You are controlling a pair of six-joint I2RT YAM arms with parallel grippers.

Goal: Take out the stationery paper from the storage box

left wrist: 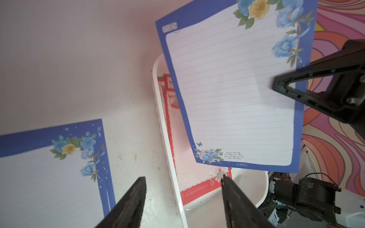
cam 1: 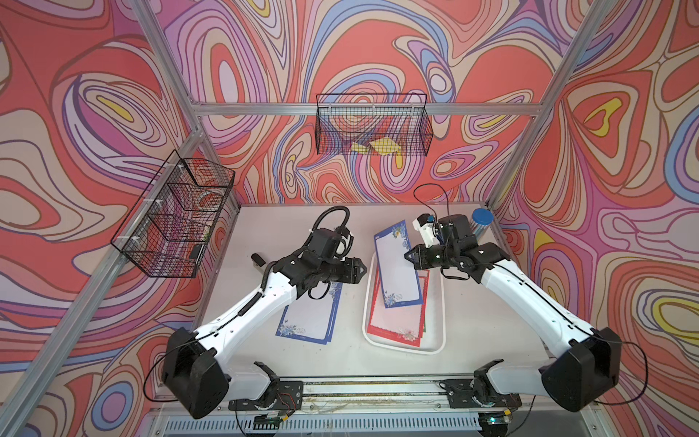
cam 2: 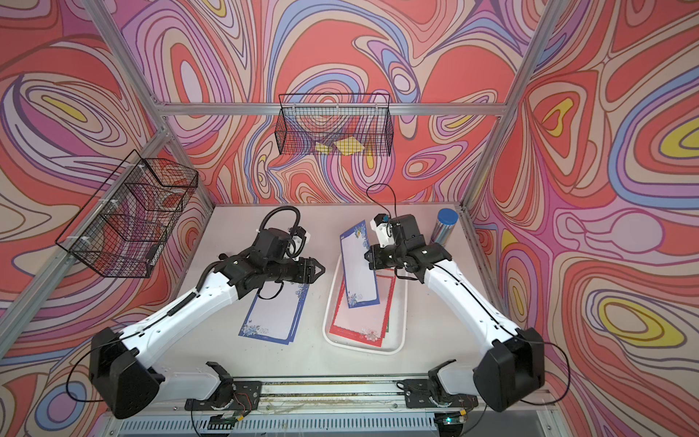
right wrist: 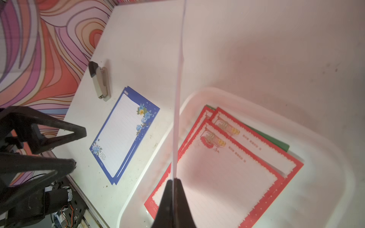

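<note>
A blue-bordered sheet of stationery paper [cam 1: 397, 266] hangs tilted above the white storage box [cam 1: 443, 320]. My right gripper is shut on its right edge, and in the right wrist view the sheet [right wrist: 177, 95] shows almost edge-on. Red-bordered sheets [right wrist: 228, 167] lie in the box, with a sliver of green [right wrist: 279, 142] under them. To the left of the box, my left gripper stands open with nothing between its fingers. Other blue-bordered sheets [cam 1: 309, 313] lie on the table beneath the left arm.
A stapler [right wrist: 100, 80] lies at the table's left. The blue-lidded jar [cam 2: 444, 224] stands at the back right. Wire baskets [cam 1: 375, 127] hang on the frame behind and at the left. Bare table [cam 1: 349, 320] separates the box from the sheets on the left.
</note>
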